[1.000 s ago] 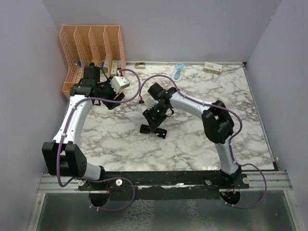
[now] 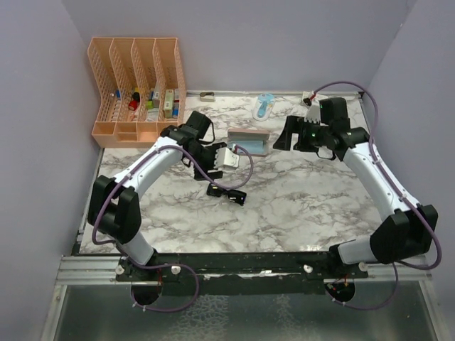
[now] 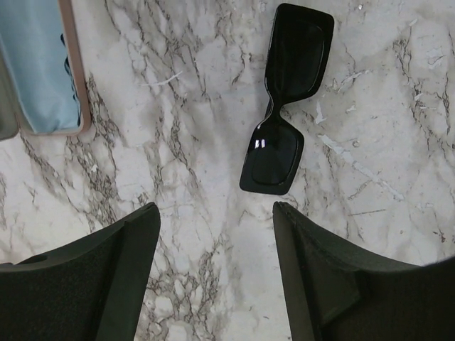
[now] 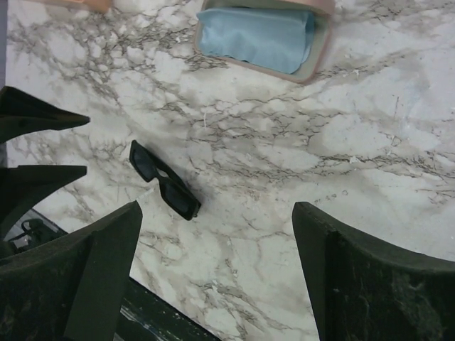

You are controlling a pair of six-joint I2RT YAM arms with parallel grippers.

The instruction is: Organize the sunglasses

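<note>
The black sunglasses (image 2: 227,194) lie on the marble table near its front middle, lenses spread in a line. Just behind them my left gripper (image 2: 207,175) stands open. In the left wrist view the sunglasses (image 3: 279,106) lie beyond my open fingers, with only bare marble between the fingertips. An open case (image 2: 249,141) with a pale blue cloth (image 4: 256,37) inside rests farther back. To the right of this case, my right gripper (image 2: 288,146) is open and empty. Its wrist view also shows the sunglasses (image 4: 165,180) and the left gripper's fingers (image 4: 43,122).
At the back left stands an orange organizer (image 2: 114,129) with tall compartments holding several small items. A blue and white item (image 2: 264,106) and a small case (image 2: 207,96) lie along the back edge. The front right of the table is clear.
My right gripper has moved from over the sunglasses to the back right. The left one has come rightward from beside the organizer toward the sunglasses. The open case now shows between them.
</note>
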